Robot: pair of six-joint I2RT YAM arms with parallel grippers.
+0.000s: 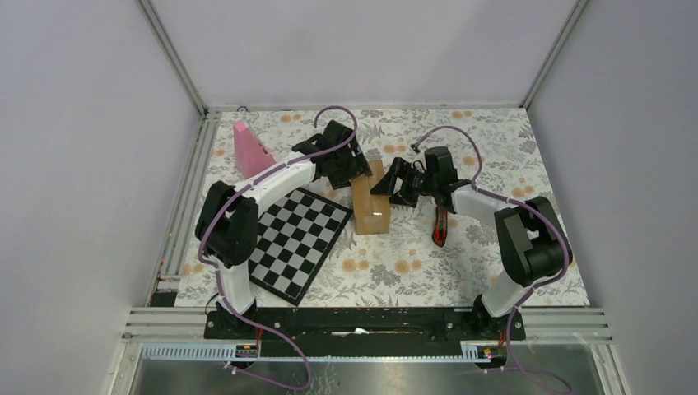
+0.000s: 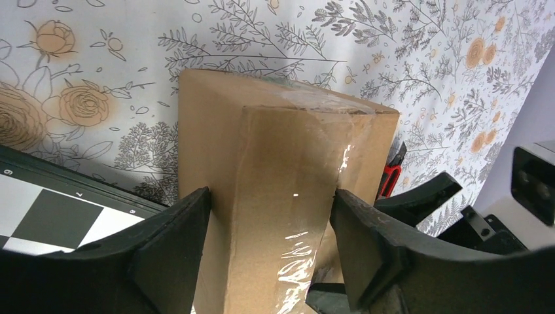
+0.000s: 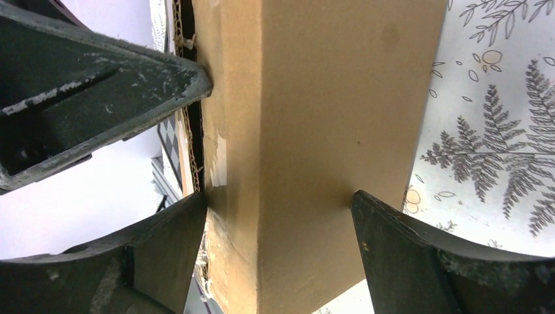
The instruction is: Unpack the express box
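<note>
The brown cardboard express box (image 1: 370,212) stands mid-table with clear tape on it, between my two grippers. My left gripper is at its far end, fingers apart on either side of the box in the left wrist view; whether they press on it is unclear. My right gripper is open against the box's right part, with cardboard between its spread fingers. In the right wrist view a dark finger of the other gripper touches the box beside a dark slit along an edge.
A black-and-white checkerboard (image 1: 296,243) lies left of the box, a pink object (image 1: 251,148) at the back left. A red and black cutter (image 1: 440,230) lies right of the box. The front and right of the table are fairly clear.
</note>
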